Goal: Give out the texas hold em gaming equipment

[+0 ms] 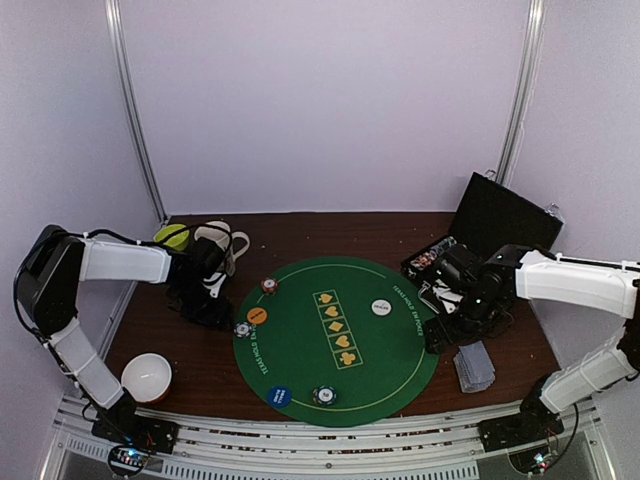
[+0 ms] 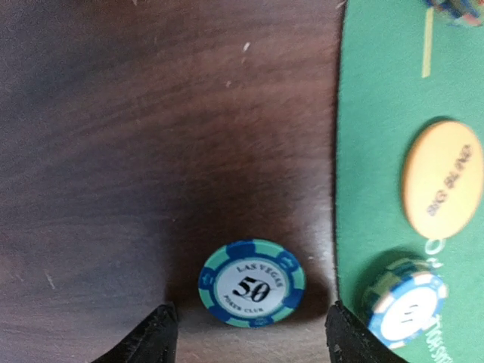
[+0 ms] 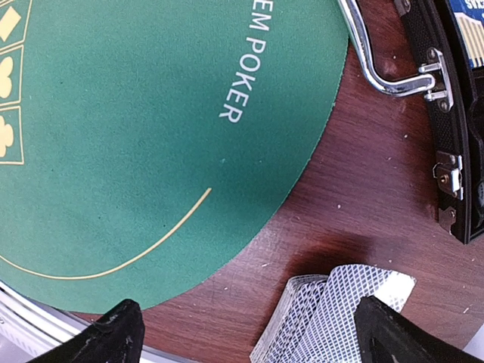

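My left gripper is open just over a blue-and-teal 50 chip [image 2: 251, 291] on the wood beside the green poker mat [image 1: 300, 300]. A chip stack [image 2: 404, 310] and the orange big blind button [image 2: 442, 178] sit on the mat's left edge. Other stacks [image 1: 269, 286] [image 1: 324, 395], the dealer button [image 1: 381, 307] and blue small blind button [image 1: 279, 396] lie on the mat. My right gripper stands open over the mat's right edge, near the card pile [image 3: 340, 310] and the open chip case [image 3: 446, 128].
A white bowl [image 1: 147, 375] sits at the front left; a yellow-green container [image 1: 172, 233] and white mugs [image 1: 220, 235] stand at the back left. The back middle of the table is clear.
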